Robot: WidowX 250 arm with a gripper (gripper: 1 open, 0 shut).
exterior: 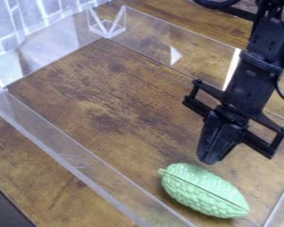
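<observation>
A pale green, bumpy toy vegetable, like a bitter melon (204,191), lies on the wooden surface at the front right, inside a clear-walled enclosure. My black gripper (209,152) points down just above and behind it, apart from it, with its fingers shut and nothing visible between them.
Transparent plastic walls (74,161) border the wooden floor (97,97) on the visible sides. The middle and back left of the enclosure are clear. A pale patterned fabric (20,27) is beyond the back left corner, and a dark cable runs at the top right.
</observation>
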